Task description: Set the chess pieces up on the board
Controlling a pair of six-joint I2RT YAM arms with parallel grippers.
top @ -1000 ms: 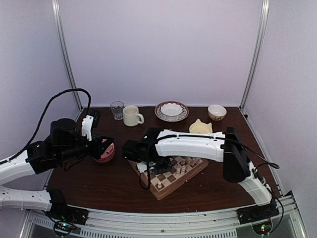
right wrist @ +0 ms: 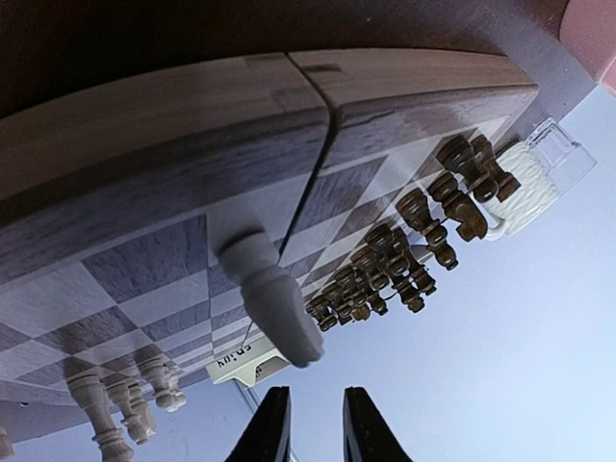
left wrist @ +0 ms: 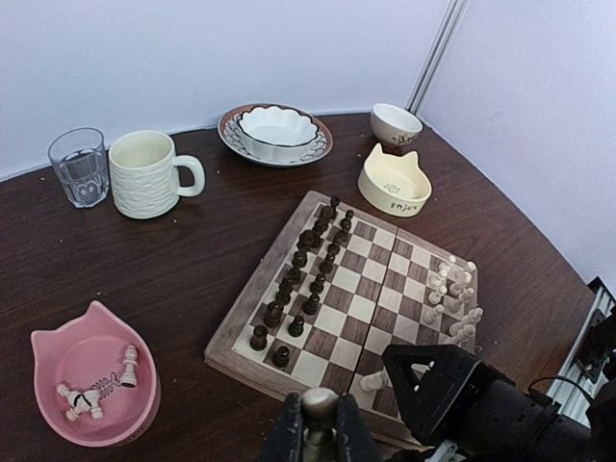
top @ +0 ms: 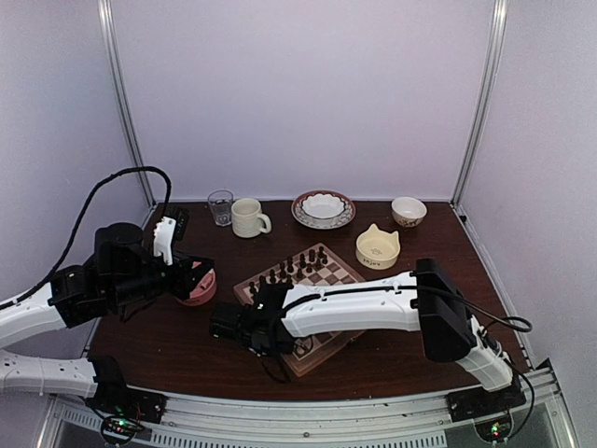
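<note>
The chessboard (left wrist: 351,308) holds dark pieces (left wrist: 310,303) along its left side and white pieces (left wrist: 460,289) along the right. A lone white piece (right wrist: 269,298) stands near the near edge. My right gripper is beside it, part open, nothing seen between its fingers. My left gripper is shut on a light chess piece, seen end-on, left of the board. The pink bowl (left wrist: 58,356) holds a few white pieces. In the top view my right arm hides much of the board.
A glass (top: 220,207), mug (top: 246,218), stacked plates (top: 322,219), small bowl (top: 409,211) and cream cat bowl (top: 377,247) line the back. The table at front left and right has bare room.
My right arm has moved leftward and toward the front across the board, uncovering the dark pieces and the cream bowl. My left arm has stayed still.
</note>
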